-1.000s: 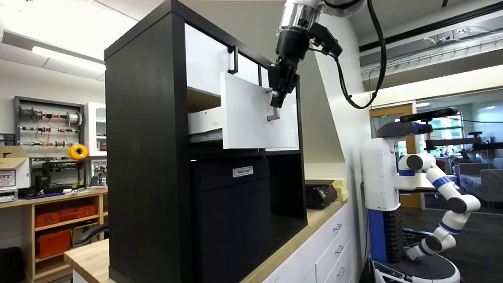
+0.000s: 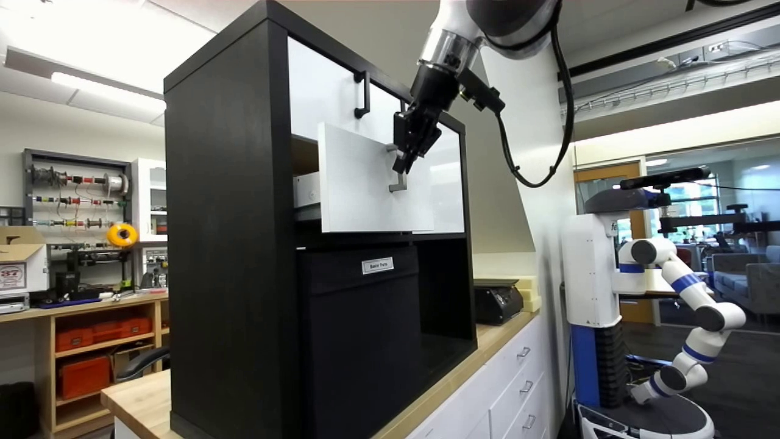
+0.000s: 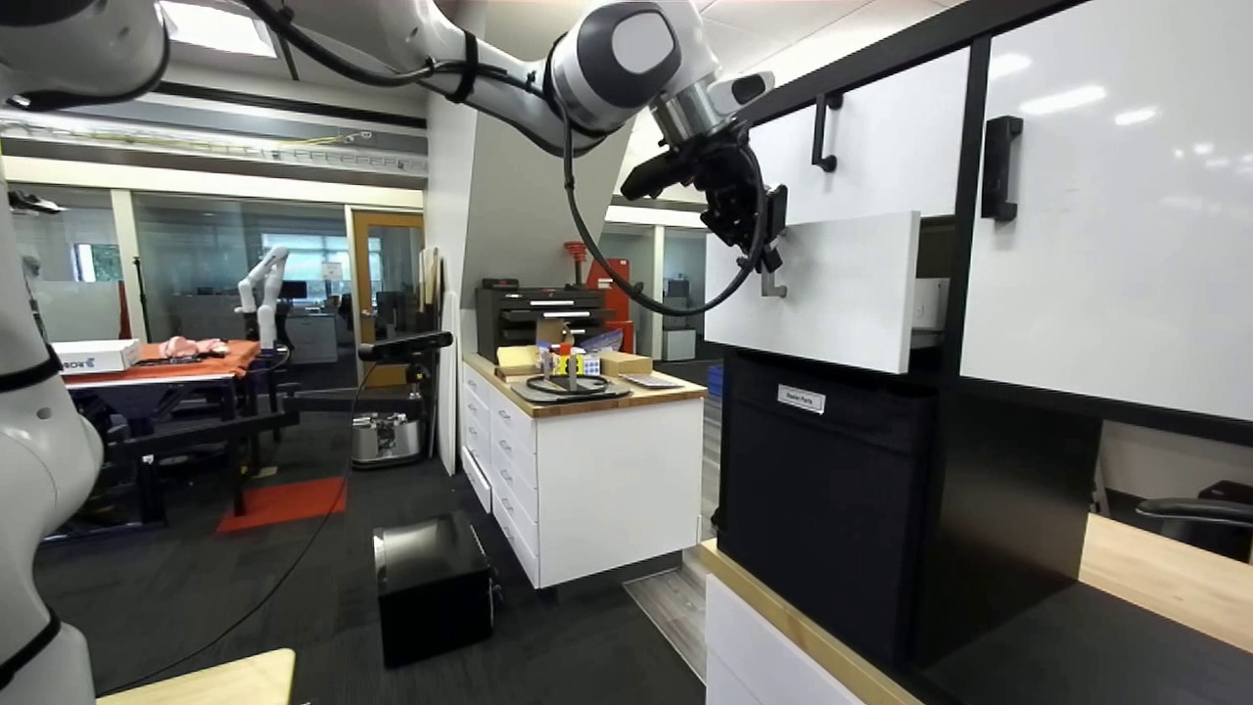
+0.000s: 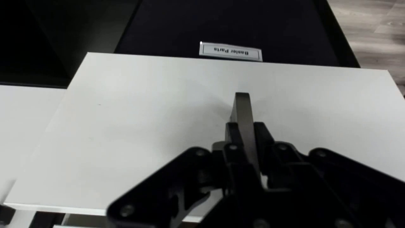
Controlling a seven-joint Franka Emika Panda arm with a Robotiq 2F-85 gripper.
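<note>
A white drawer (image 2: 358, 190) stands partly pulled out of the black cabinet (image 2: 219, 219), below an upper white front. Its grey bar handle (image 4: 245, 110) rises between the fingers of my gripper, which is shut on it. From the side, my gripper (image 2: 407, 164) reaches down to the handle from above. In the second exterior view the drawer front (image 3: 840, 300) sticks out, with the gripper (image 3: 769, 258) at its handle and part of the handle hidden. The inside of the drawer cannot be seen.
Under the drawer sits a black fabric bin (image 3: 822, 505) with a white label (image 4: 230, 51). Black handles (image 3: 1000, 168) stick out from the neighbouring fronts. An empty open compartment (image 2: 446, 300) lies beside the bin. A cable (image 3: 658, 307) loops below the wrist.
The drawer has slid inward toward the cabinet, so less of its side shows. My gripper has travelled with it, still on the handle, and the arm is more tilted.
</note>
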